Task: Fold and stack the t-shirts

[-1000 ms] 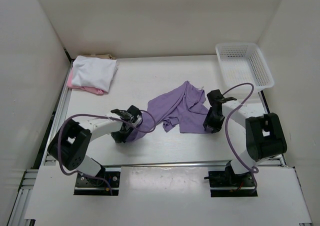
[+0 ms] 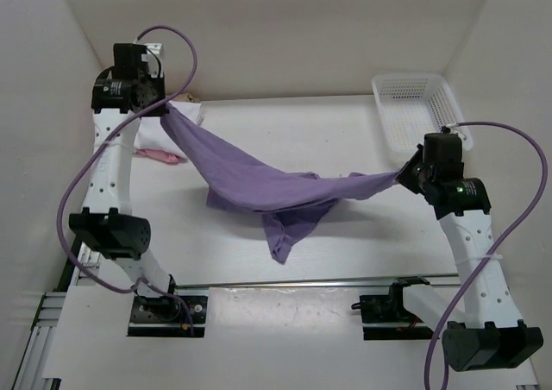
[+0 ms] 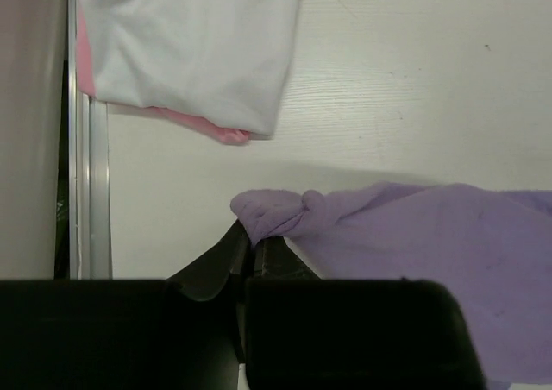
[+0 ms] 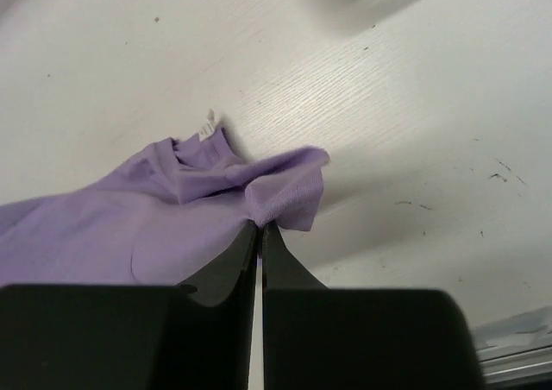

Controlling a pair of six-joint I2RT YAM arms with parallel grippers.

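Observation:
A purple t-shirt (image 2: pixel 267 183) is stretched across the table between both arms, its middle sagging and one flap hanging toward the front. My left gripper is shut on one bunched end of it, over at the back left in the top view. At the right, my right gripper is shut on the other end, which folds over the fingertips. A small white tag (image 4: pixel 208 126) shows near the cloth's edge in the right wrist view. Folded white and pink garments (image 3: pixel 190 53) lie stacked at the back left, partly hidden by the left arm in the top view.
An empty white basket (image 2: pixel 417 114) stands at the back right, close to the right arm. The white table (image 2: pixel 285 131) is bare behind the shirt and at its front. Metal rails (image 2: pixel 336 282) run along the front edge.
The left gripper has swung from front left to back left, drawing the shirt out long. The right gripper has moved right and slightly back, still on its end; the cloth is now pulled tighter.

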